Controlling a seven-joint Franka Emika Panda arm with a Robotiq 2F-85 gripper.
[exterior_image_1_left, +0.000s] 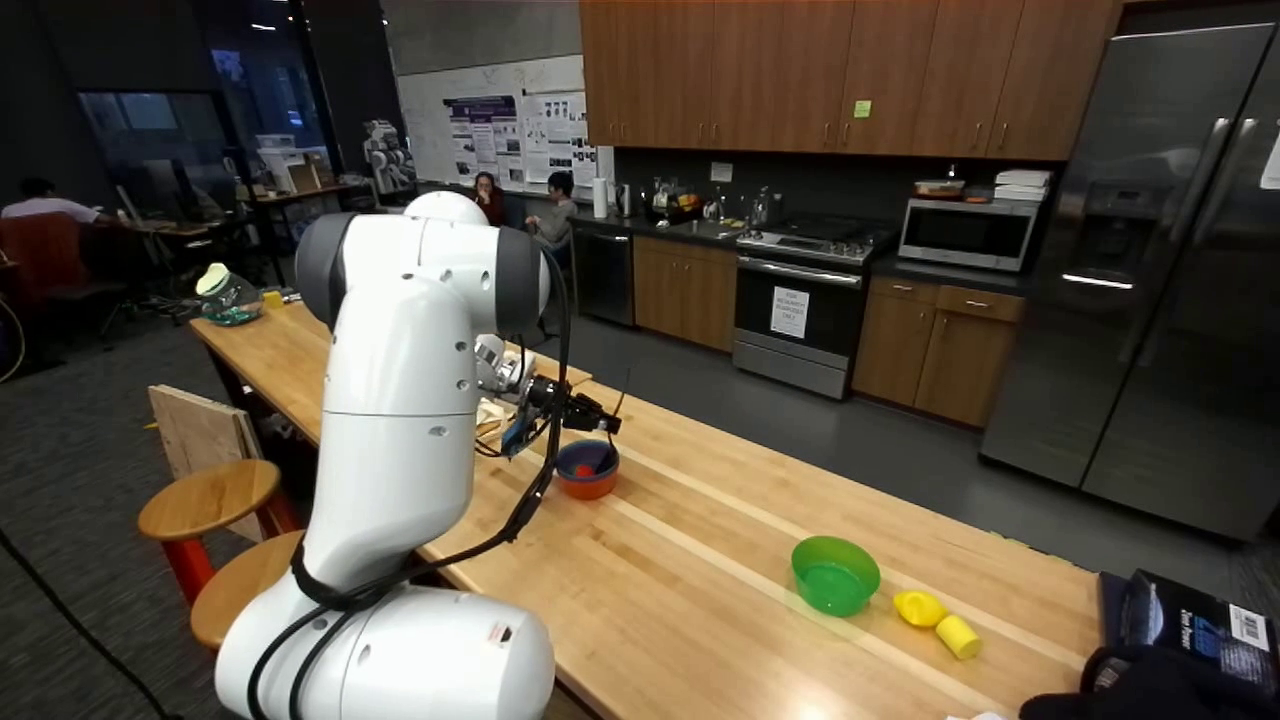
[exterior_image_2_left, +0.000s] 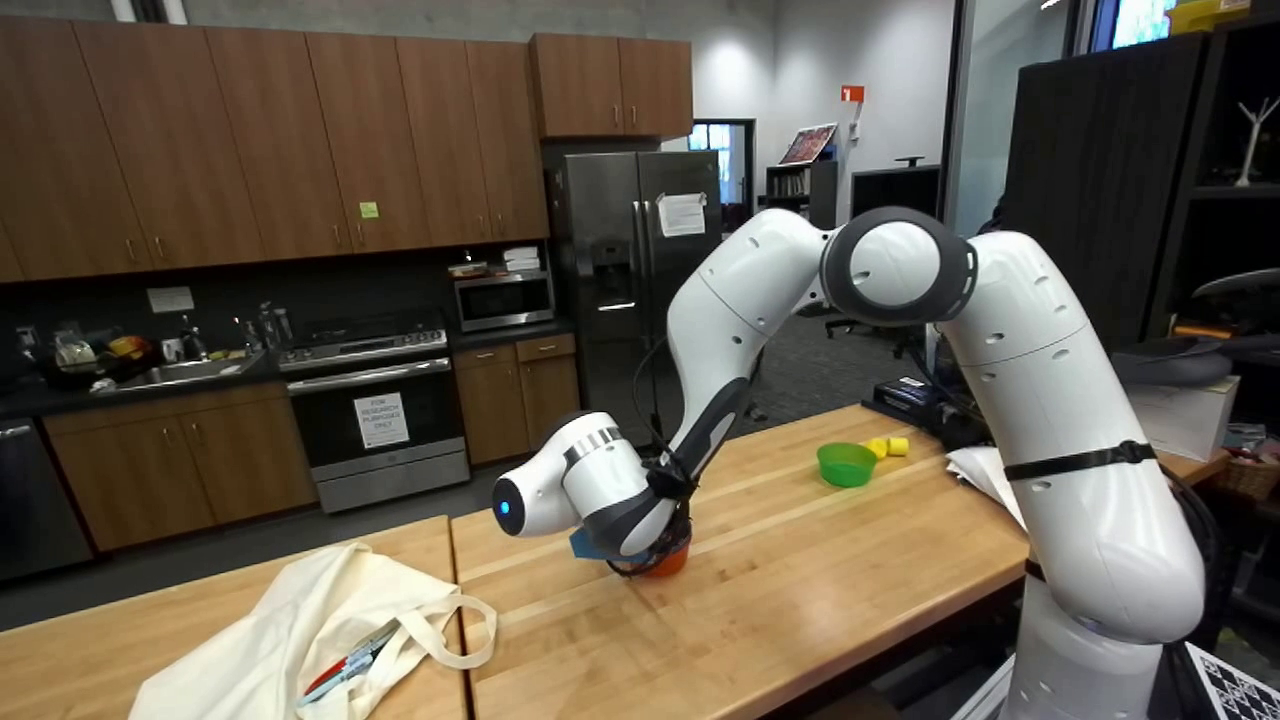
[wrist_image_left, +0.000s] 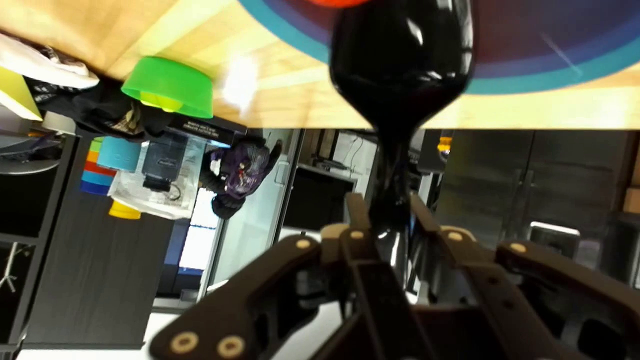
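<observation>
A black ladle-like spoon is held by its handle, with my gripper shut on it. Its broad end reaches over or into a bowl, orange-red outside and blue-purple inside. A small red item lies in that bowl; in the wrist view only an edge of something red-orange shows beside the spoon. Exterior view 1 has the gripper just above the bowl's far rim, with the spoon slanting down inside. My arm hides the gripper and most of the bowl in exterior view 2.
A green bowl stands farther along the table, beside a yellow lemon-like item and a yellow cylinder. A cream cloth bag lies at the other end. Bare tabletop separates the two bowls.
</observation>
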